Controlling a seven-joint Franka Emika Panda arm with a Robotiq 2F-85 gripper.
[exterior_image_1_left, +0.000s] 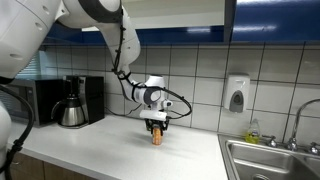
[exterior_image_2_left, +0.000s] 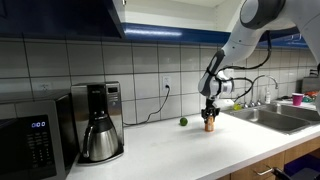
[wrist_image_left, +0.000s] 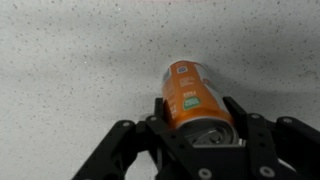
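Observation:
An orange bottle or can (wrist_image_left: 190, 92) with a silvery top and a green and white label fills the middle of the wrist view. My gripper is shut on it, the dark fingers (wrist_image_left: 154, 128) lying against both sides near its top. In exterior view 1 the orange bottle (exterior_image_1_left: 157, 136) is upright at the counter surface beneath my gripper (exterior_image_1_left: 156, 124). The bottle (exterior_image_2_left: 209, 124) also shows under the gripper in exterior view 2. Whether its base touches the counter is hard to tell.
A coffee maker (exterior_image_2_left: 98, 122) and a microwave (exterior_image_2_left: 33, 136) stand at the left. To the right is the sink (exterior_image_1_left: 262, 160), with a soap bottle (exterior_image_1_left: 254, 131) behind it. A small green object (exterior_image_2_left: 183, 121) lies near the back wall. The white counter (exterior_image_1_left: 100, 145) is mostly clear.

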